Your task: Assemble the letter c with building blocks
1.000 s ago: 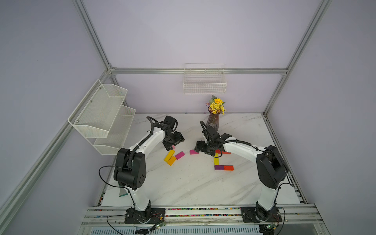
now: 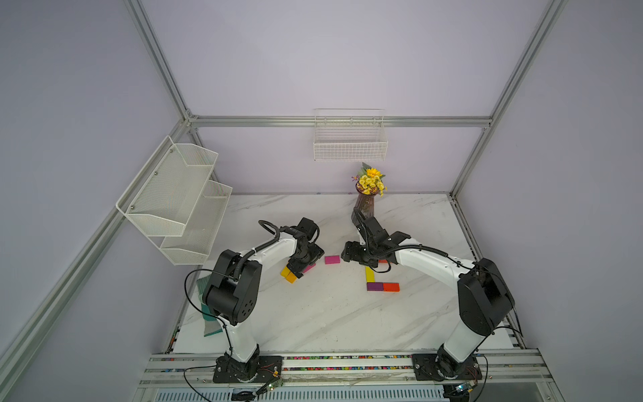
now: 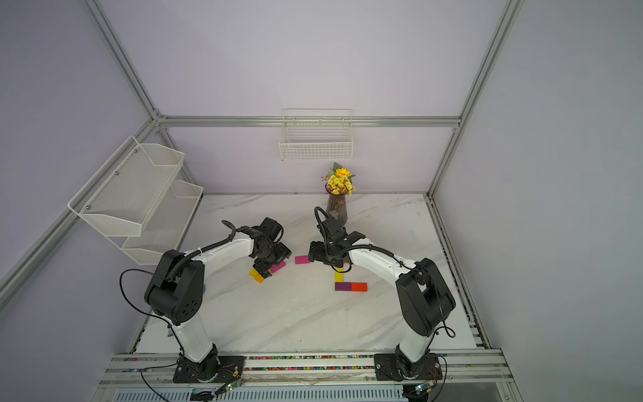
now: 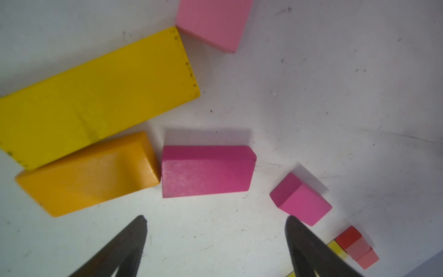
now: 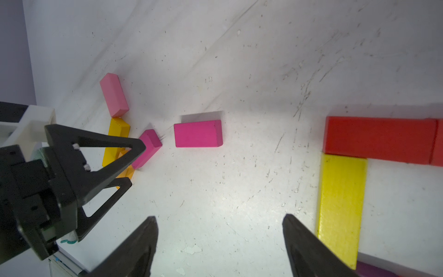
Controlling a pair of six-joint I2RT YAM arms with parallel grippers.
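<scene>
A yellow block (image 5: 342,207) stands upright on the page, with a red block (image 5: 379,140) across its far end and a second red one beyond it. Purple (image 2: 375,286) and red (image 2: 391,287) blocks run right from its near end. A lone magenta block (image 5: 197,134) lies between the arms. Left of it are another magenta block (image 4: 207,171), an orange block (image 4: 92,174), a yellow block (image 4: 99,99) and a pink block (image 4: 214,22). My left gripper is open above the magenta block. My right gripper is open, empty, above the table.
A flower vase (image 3: 337,207) stands at the back. A white mesh rack (image 2: 177,201) hangs on the left, and a teal cloth (image 2: 211,325) lies by the left arm's base. The front middle of the table is clear.
My left gripper went slightly right and nearer, over the loose blocks. The right arm shifted right. The blocks appear unmoved.
</scene>
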